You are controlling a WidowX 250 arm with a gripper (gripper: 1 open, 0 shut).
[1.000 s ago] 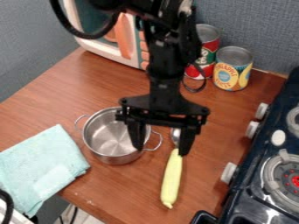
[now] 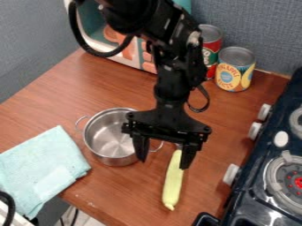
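Note:
My black gripper (image 2: 165, 148) hangs point-down at the centre of the camera view, its fingers spread open, over the right side of a steel pot (image 2: 109, 141) and the top end of a pale yellow-handled utensil (image 2: 172, 185). The utensil lies on the wooden table, its upper part hidden by the gripper. I see nothing clearly held between the fingers.
A light blue towel (image 2: 35, 168) lies at the left. A black stove (image 2: 266, 199) with white knobs fills the right. Two cans (image 2: 235, 71) stand at the back, by a toy oven behind the arm. Bare table (image 2: 83, 88) shows at the upper left.
The gripper has come down, now covering more of the top end of the utensil than a second ago.

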